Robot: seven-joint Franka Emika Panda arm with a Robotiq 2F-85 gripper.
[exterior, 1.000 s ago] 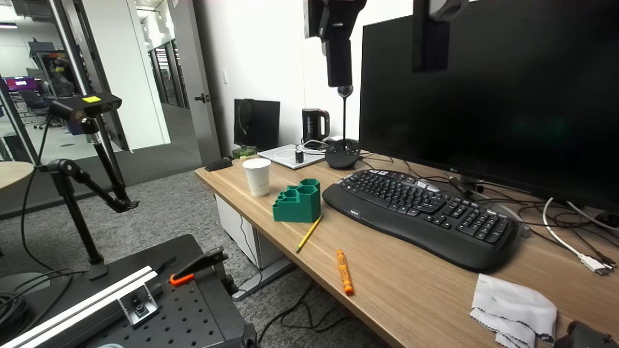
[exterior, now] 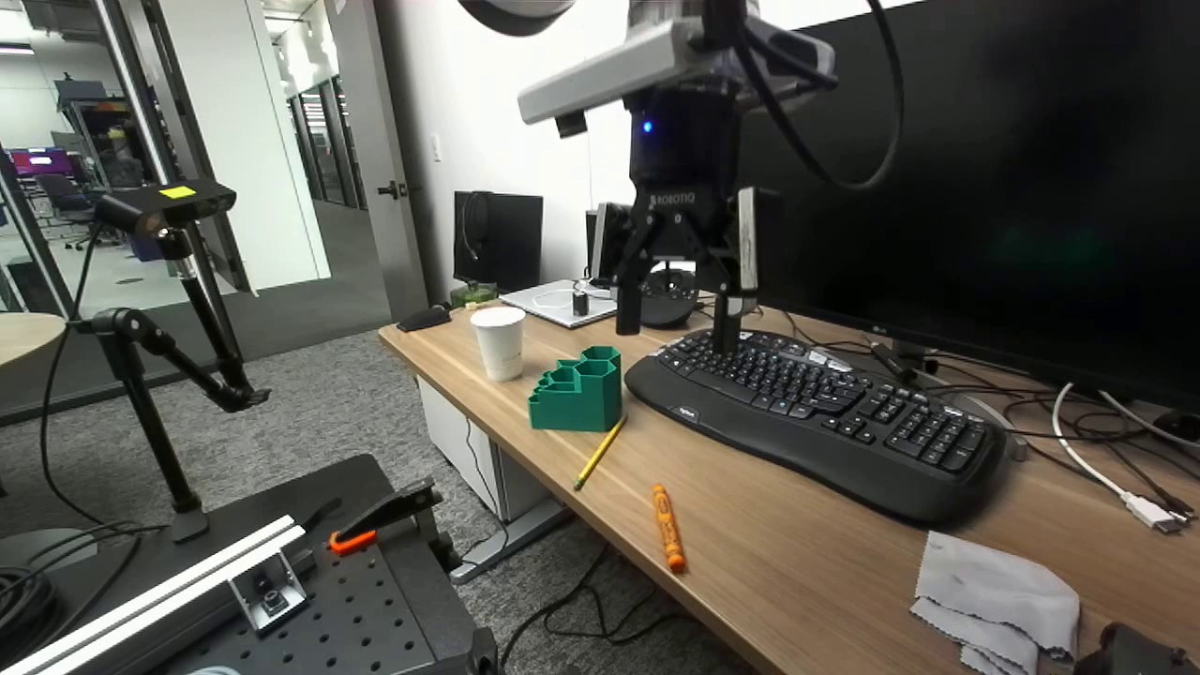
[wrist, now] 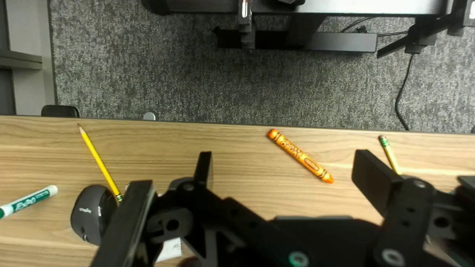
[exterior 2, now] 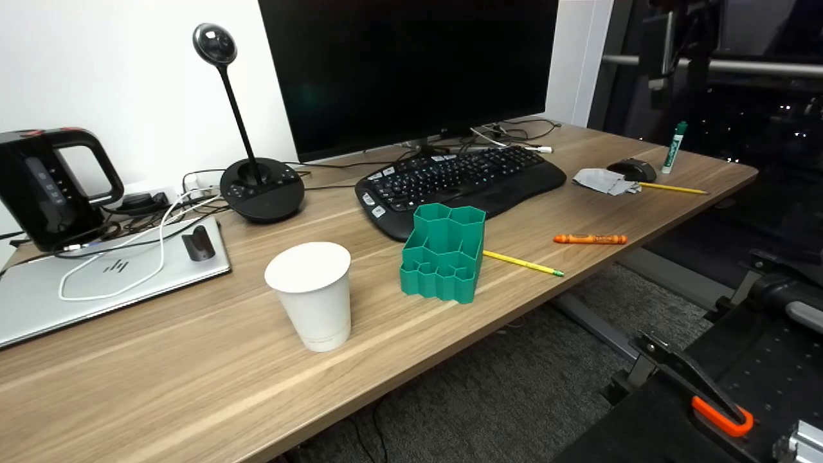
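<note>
My gripper [exterior: 678, 321] hangs in the air above the desk with its fingers wide apart and nothing between them. In the wrist view an orange crayon [wrist: 301, 155] lies on the desk, seen within the gap between the fingers, well below them. A yellow pencil [exterior 2: 523, 263] rests beside the green hexagonal holder [exterior 2: 445, 239], whose compartments look empty. Another yellow pencil [wrist: 98, 158] lies close to the mouse [wrist: 92, 213]. The green-capped marker [exterior 2: 674, 148] stands near the desk's right end in exterior view 2 but appears lying or foreshortened in the wrist view.
A white paper cup [exterior 2: 312, 297] stands left of the holder. Behind are the black keyboard [exterior: 827, 422], the monitor and a webcam stand [exterior 2: 262, 189]. A grey cloth [exterior: 996, 596] lies near the mouse. Bare desk surrounds the crayon, which is close to the front edge.
In exterior view 1 my gripper now appears lower and smaller, with more of the arm in view. It stays open. The things on the desk have not moved.
</note>
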